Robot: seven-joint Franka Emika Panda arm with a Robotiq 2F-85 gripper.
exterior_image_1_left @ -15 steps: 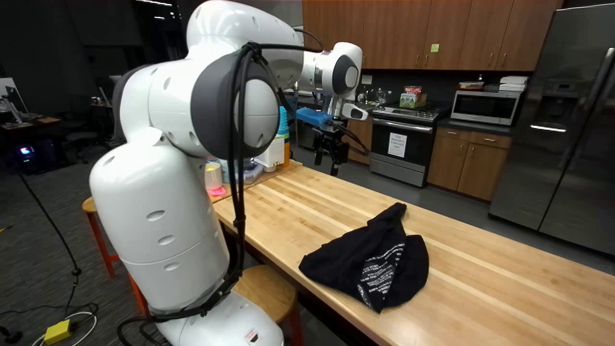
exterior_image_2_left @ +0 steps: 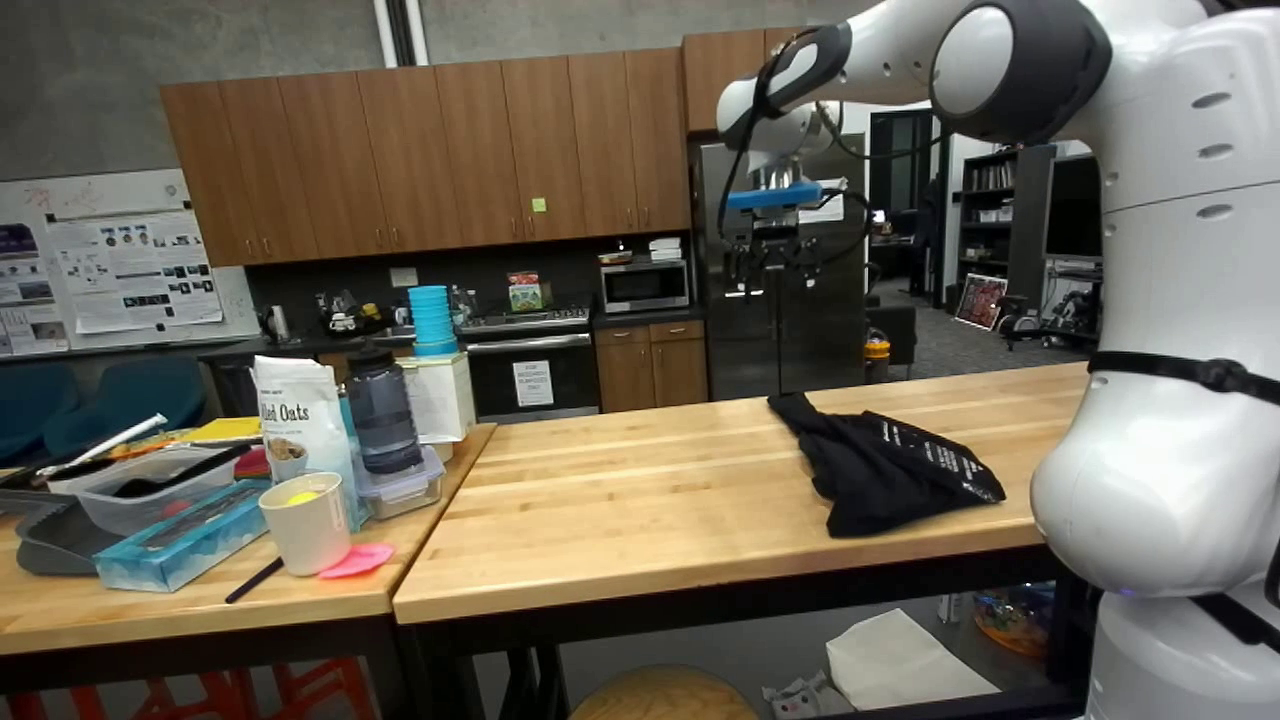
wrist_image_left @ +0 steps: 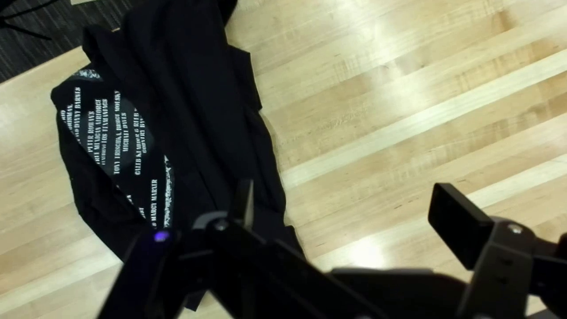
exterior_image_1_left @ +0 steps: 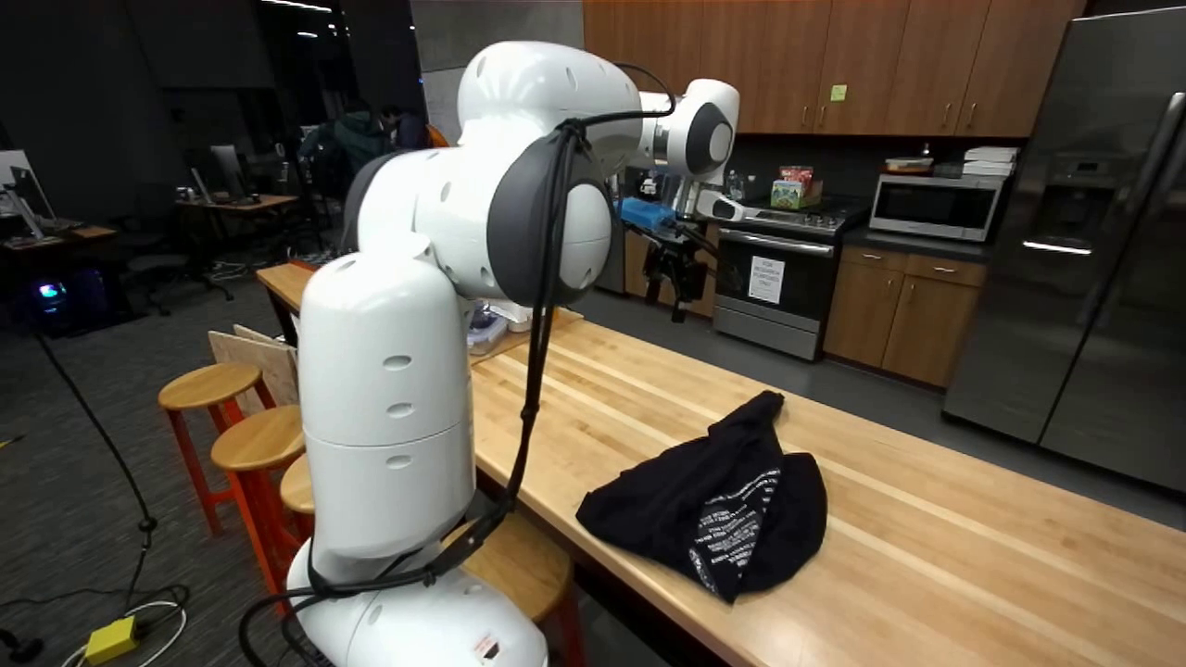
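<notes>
A black cloth garment (exterior_image_1_left: 712,500) with white print lies crumpled on the wooden tabletop (exterior_image_1_left: 978,522). In exterior view 2 the same garment (exterior_image_2_left: 882,462) rests toward the right part of the table. My gripper (exterior_image_2_left: 776,288) hangs well above the table, apart from the cloth. In the wrist view the gripper has its fingers spread wide, with bare wood and the garment's edge far below between them. One fingertip (wrist_image_left: 457,223) shows over bare wood; the other overlaps the garment (wrist_image_left: 196,106) in the image. Nothing is held.
A side table at the left carries an oats bag (exterior_image_2_left: 300,420), a dark bottle (exterior_image_2_left: 381,414), a white cup (exterior_image_2_left: 306,528) and a tissue box (exterior_image_2_left: 186,540). Stools (exterior_image_1_left: 211,383) stand beside the table. Most of the tabletop around the cloth is clear.
In exterior view 1 the arm has swung to the right and the gripper has moved with it, hiding the stacked blue cups. The garment has not moved.
</notes>
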